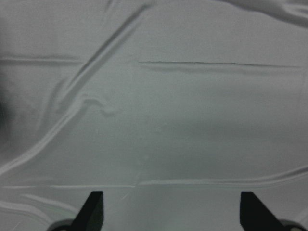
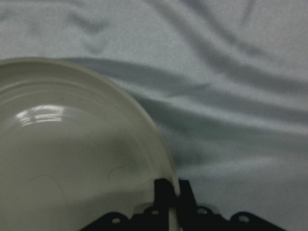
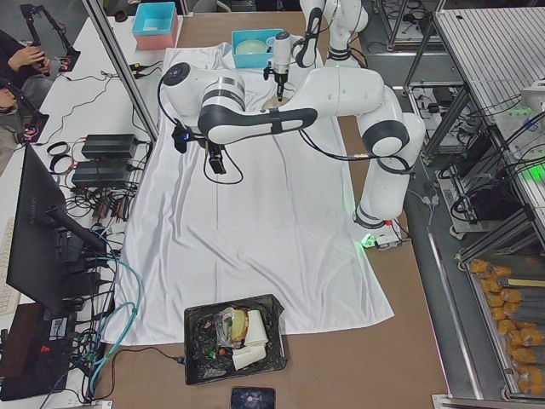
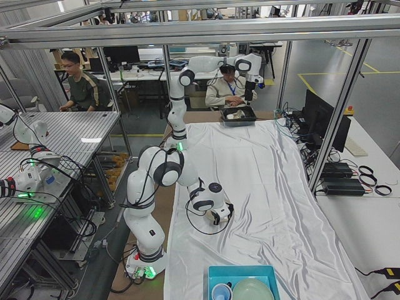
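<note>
My left gripper [image 3: 197,148] is raised over the white cloth. In the left wrist view its fingers stand wide apart, with only cloth below. My right gripper is shut on the right-hand rim of a cream plate [image 2: 72,144], whose near part runs out of the right wrist view. In the camera right view the plate is mostly hidden behind the right arm.
A blue bin [image 4: 219,272] with a cup and green bowl stands at the right arm's end of the table. A black tray [image 3: 204,366] with packaged items and white pieces sits at the opposite end. The middle cloth [image 4: 269,187] is clear.
</note>
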